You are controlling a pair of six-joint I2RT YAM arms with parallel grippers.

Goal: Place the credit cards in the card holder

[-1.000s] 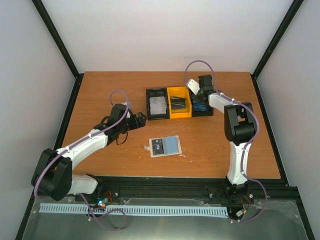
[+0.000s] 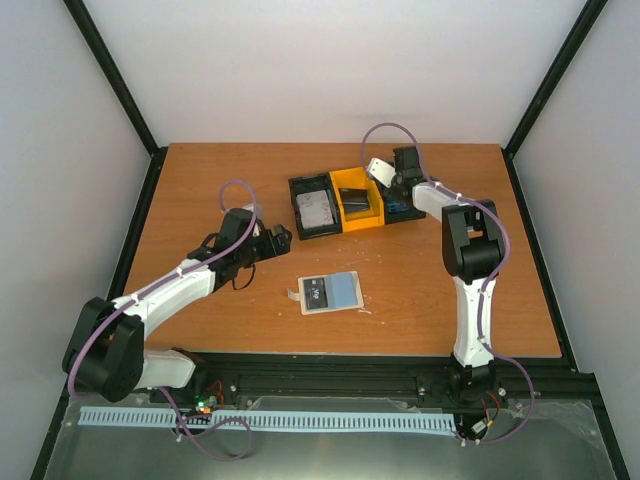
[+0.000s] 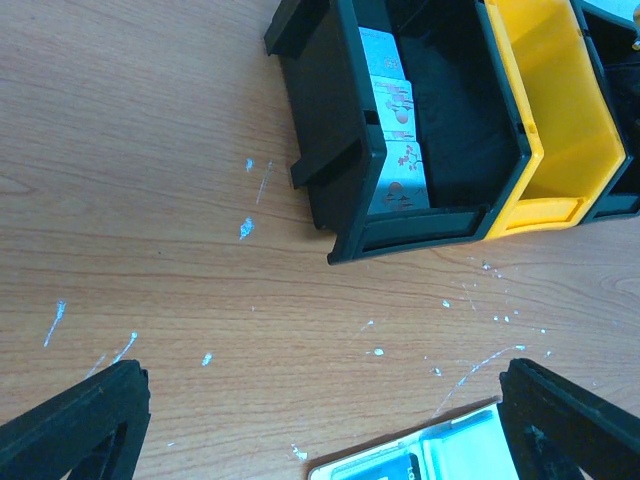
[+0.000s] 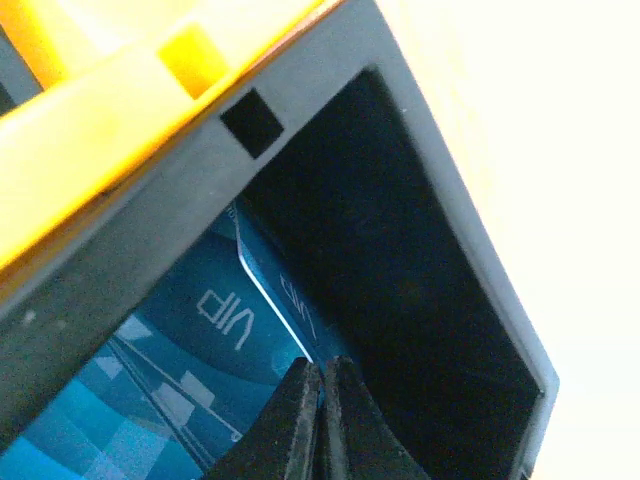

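Observation:
The card holder lies flat mid-table, with a dark card and pale blue fields showing; its corner appears at the bottom of the left wrist view. Blue cards stand in the right black bin, one leaning apart from the others. My right gripper is shut inside this bin, its tips at that card's edge; whether they pinch it I cannot tell. My left gripper stands open and empty, left of the bins and above the holder's left side.
The joined bins hold light cards in the left black one and dark cards in the yellow one. Bin walls rise close around the right fingers. Bare table surrounds the holder.
My right gripper has shifted slightly left. The joined bins have turned a little and moved slightly left. My left arm and the card holder have stayed put.

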